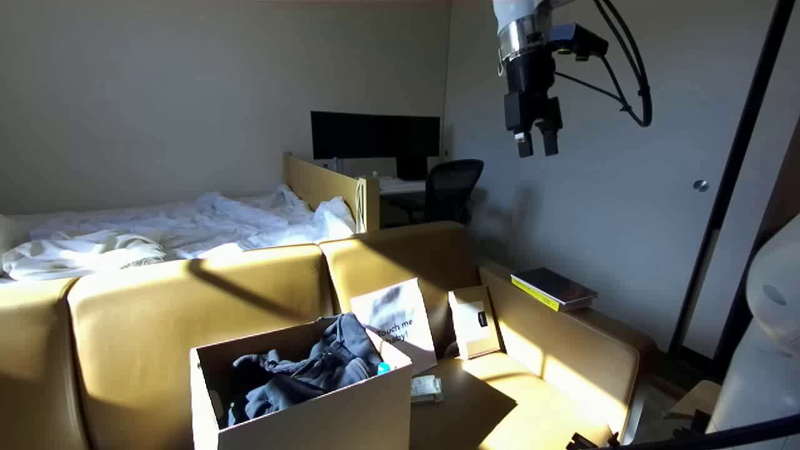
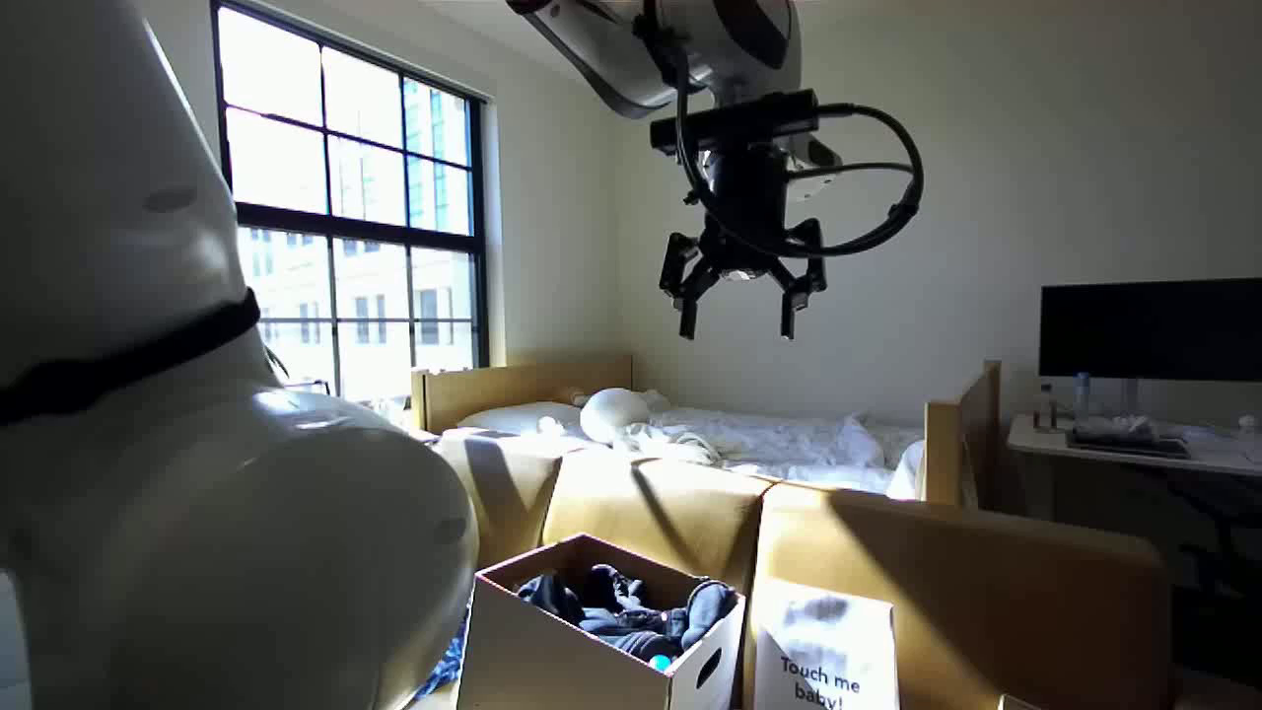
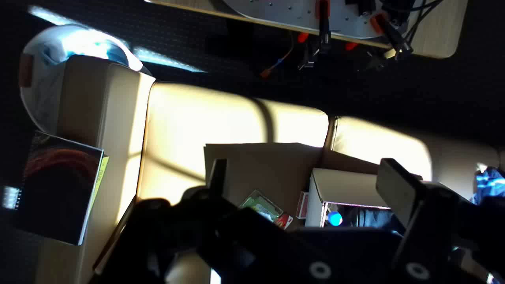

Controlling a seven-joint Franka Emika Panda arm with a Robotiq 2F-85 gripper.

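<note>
High above the sofa hangs my gripper (image 2: 736, 327), pointing down. Its two fingers stand well apart, with nothing between them. Below and to one side, a white box (image 1: 315, 416) rests on the sofa, open at the top, with dark clothing (image 1: 311, 375) inside. A small blue round item (image 1: 384, 368) shows at the box's inner corner. Seen from the wrist, the box (image 3: 348, 184) lies partly behind the right finger, and a small green packet (image 3: 261, 205) lies on the seat between the fingers, far beneath them.
A white "Touch me baby!" board (image 1: 401, 319) and a brown framed piece (image 1: 474, 322) lean on the sofa back. A dark book lies on the armrest. Behind the tan sofa (image 1: 202, 315) stand a bed (image 1: 187, 217) and a monitor (image 1: 375, 135). Around the gripper the air is clear.
</note>
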